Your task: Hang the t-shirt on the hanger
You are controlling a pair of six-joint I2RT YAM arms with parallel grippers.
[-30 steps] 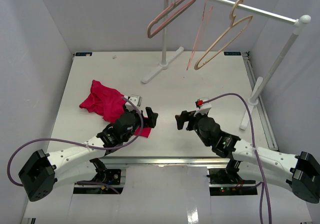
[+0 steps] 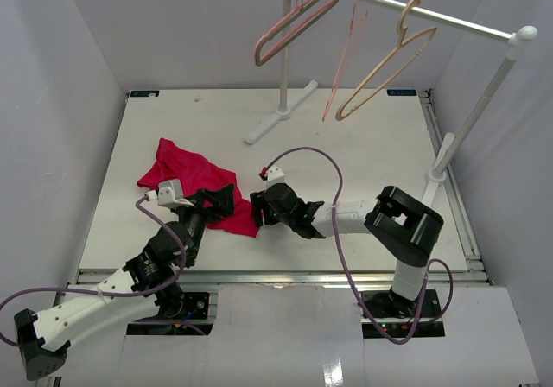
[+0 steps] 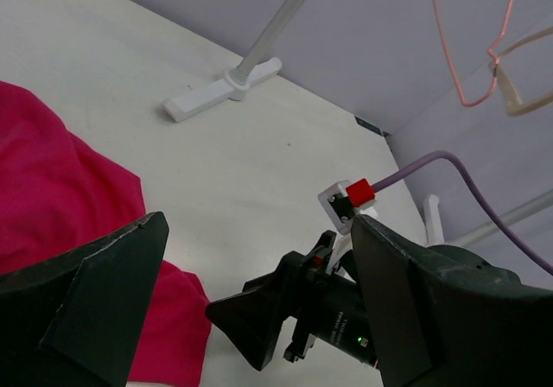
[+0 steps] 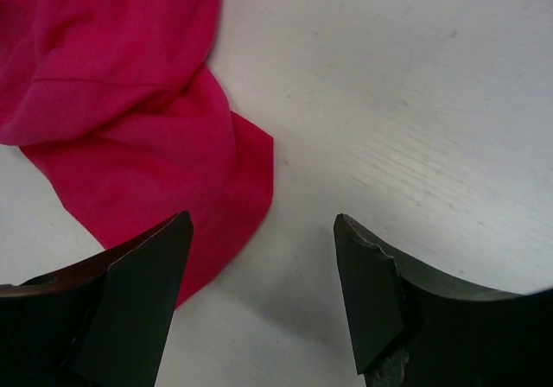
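A crumpled red t-shirt [image 2: 180,164] [image 4: 151,154] lies on the left half of the white table. My left gripper [image 2: 207,201] is open above it. My right gripper [image 2: 259,210] stands open low beside the shirt's right corner, with cloth and bare table visible between its fingers. Pink hangers [image 2: 273,43] [image 3: 445,46] and a beige hanger [image 2: 382,63] hang from the rail overhead.
The white rack [image 2: 462,20] spans the back and right, its feet [image 2: 266,126] [image 3: 194,102] standing on the table. The middle and back of the table [image 2: 337,154] are otherwise clear.
My right arm has swung left and its gripper has come to the shirt's right edge. My left gripper has drawn back to the left. The shirt looks unmoved.
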